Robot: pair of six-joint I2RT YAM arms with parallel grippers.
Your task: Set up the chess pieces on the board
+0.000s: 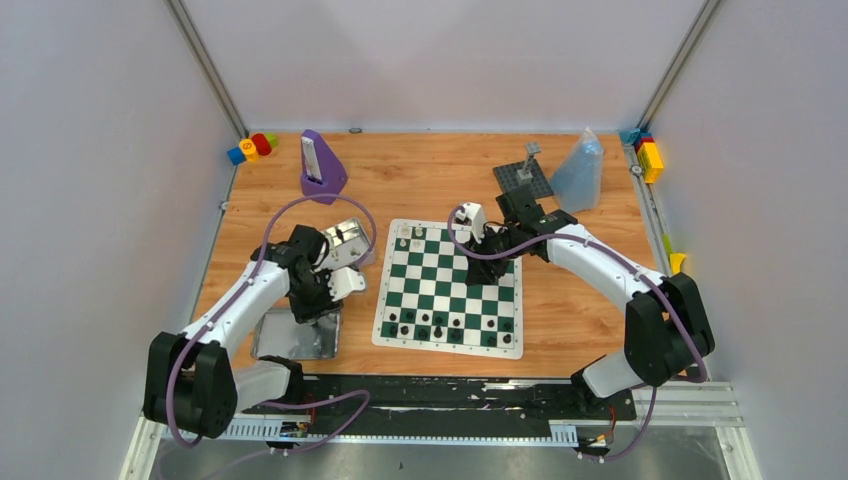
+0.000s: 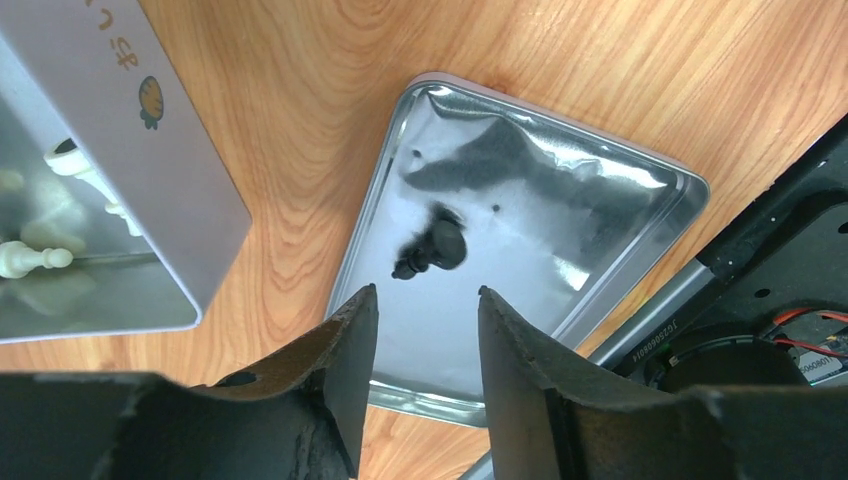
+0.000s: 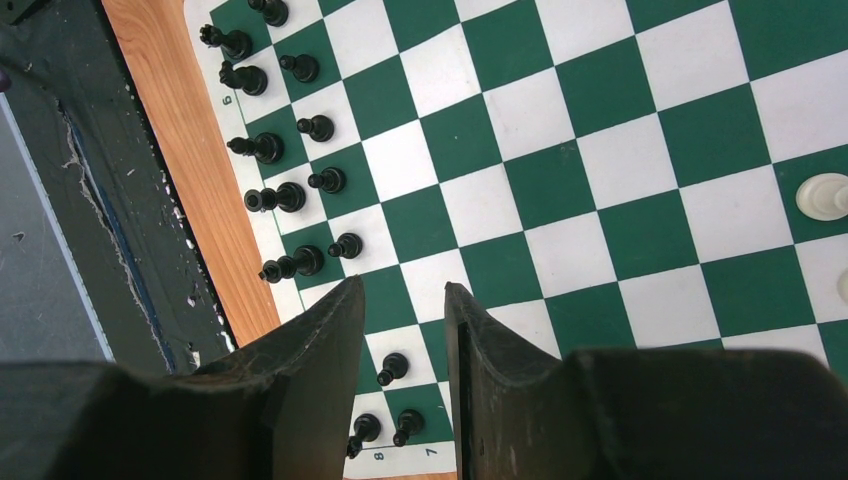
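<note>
A black chess piece (image 2: 440, 245) lies in the steel tray (image 2: 600, 170) below my left gripper, whose fingers stand apart with nothing between them. White pieces (image 2: 30, 258) lie in a box (image 2: 170, 200) beside that tray. My right gripper hangs over the chessboard (image 3: 600, 140), fingers apart and empty. Black pieces stand along one side of the board, such as a pawn (image 3: 330, 180) and another (image 3: 395, 368); a few white ones, two (image 3: 822, 196) in the right wrist view, stand toward the other side.
A purple holder (image 1: 322, 180), coloured blocks (image 1: 260, 146), a dark plate with a stand (image 1: 515, 175) and a blue bag (image 1: 577, 180) are at the back. Bare table is left behind the board and to its right. Loose purple cable loops over both arms.
</note>
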